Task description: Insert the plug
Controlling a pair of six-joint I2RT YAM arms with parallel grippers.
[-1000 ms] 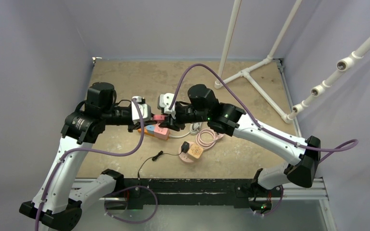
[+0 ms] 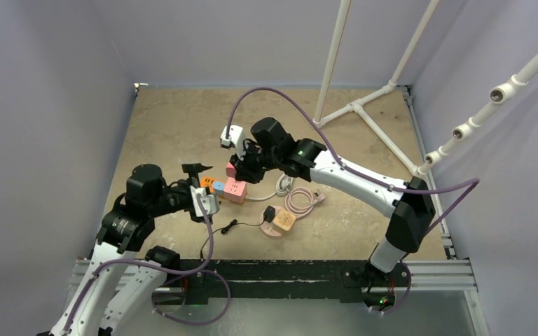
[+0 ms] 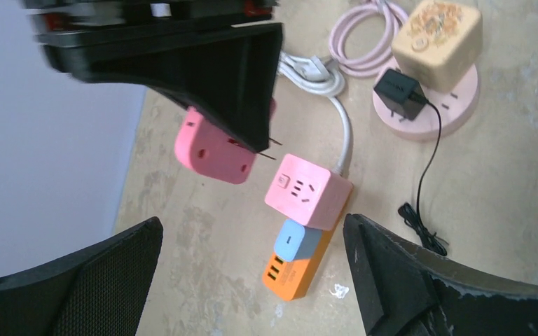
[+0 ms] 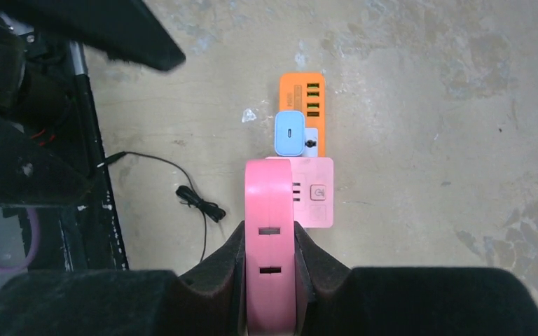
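Note:
A pink plug block with two prongs is held by my right gripper [image 2: 242, 168], shut on it; in the left wrist view it [image 3: 214, 157] hangs above a pink socket cube [image 3: 301, 182]. That cube [image 2: 235, 194] sits on an orange power strip [image 3: 280, 276], which also bears a blue block [image 3: 294, 240]. In the right wrist view the held block partly hides the socket cube [image 4: 316, 206]. My left gripper stands open with nothing between its fingers, to the left of the right gripper.
A round pink socket base [image 3: 403, 122] with a black adapter [image 3: 396, 91] and beige cube [image 3: 438, 38] lies to the front right. Coiled cables and a thin black lead [image 2: 229, 227] lie nearby. The back of the board is clear; white pipes [image 2: 385, 140] stand at the right.
My left gripper has opened and drawn back from the pink block toward the lower left. The right arm has swung up slightly, toward the back left, with the block.

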